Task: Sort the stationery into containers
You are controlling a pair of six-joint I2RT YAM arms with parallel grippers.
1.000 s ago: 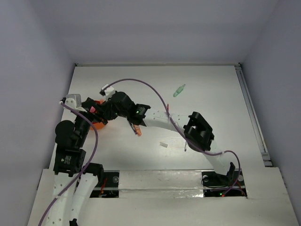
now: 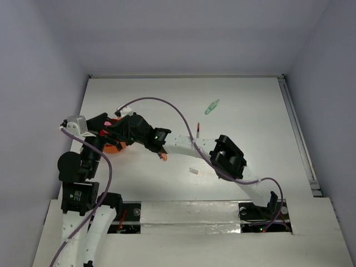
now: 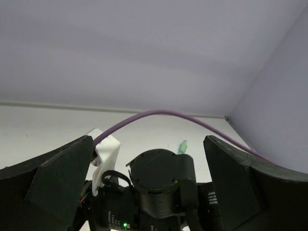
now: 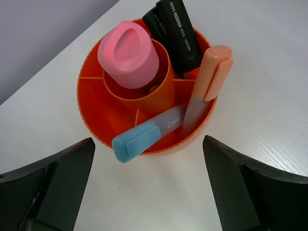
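Observation:
An orange divided container holds a pink item in its middle cup, black markers, a blue-capped marker lying low and an orange-capped marker. In the top view both grippers crowd over it and mostly hide it. My right gripper is open just beside the container, nothing between its fingers. My left gripper is open; the right arm's wrist shows beyond its fingers.
A green item lies at the back right, a red-tipped pen near the middle, a white eraser-like piece and orange item nearer the front. The right side is otherwise clear.
My left arm has shifted left and slightly toward the front. The right arm has moved slightly left since a second ago.

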